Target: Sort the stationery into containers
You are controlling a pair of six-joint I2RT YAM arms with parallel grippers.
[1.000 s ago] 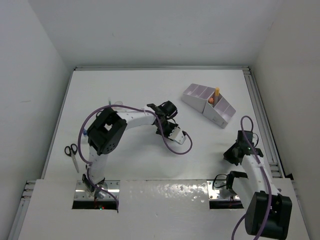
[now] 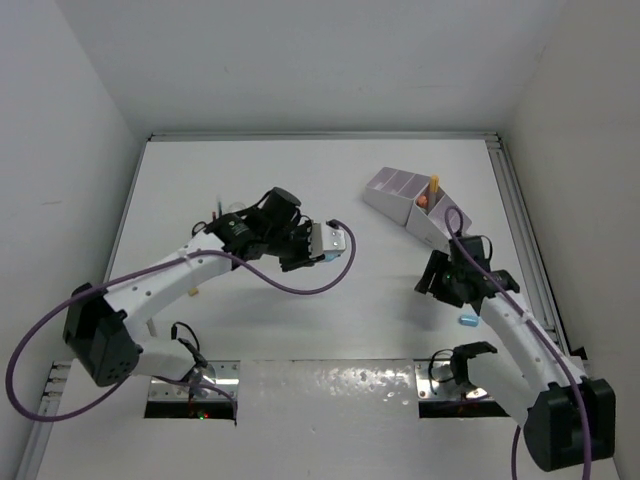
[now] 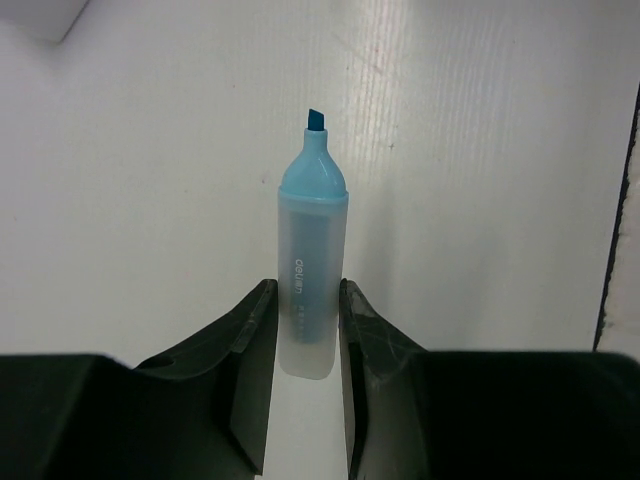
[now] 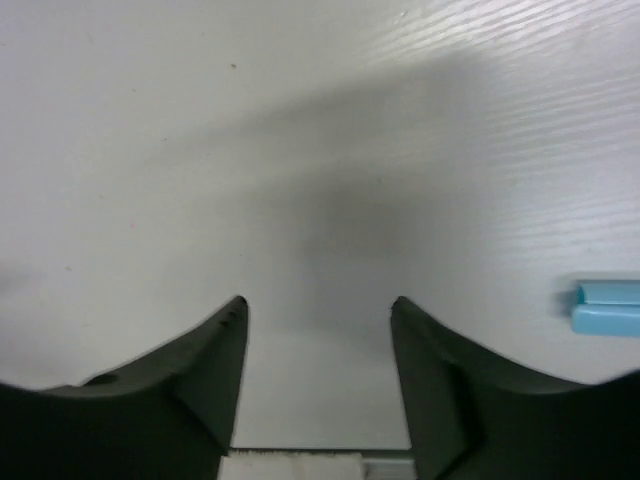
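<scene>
A light blue highlighter (image 3: 312,250) stands upright in my left gripper, which is shut on it in the left wrist view. In the top view that gripper is over the middle of the table, left of the white divided organizer (image 2: 398,188). My right gripper is part open and empty above bare table at the right. A small light blue item (image 4: 607,320) lies beside it in the right wrist view, also seen at the table's right in the top view.
The organizer at the back right holds some items. Pens and other stationery lie on the left, partly behind my left arm. The table's middle front (image 2: 330,330) is clear.
My left gripper has risen and moved back and left with the highlighter. My right gripper has moved up and left, away from the small blue item.
</scene>
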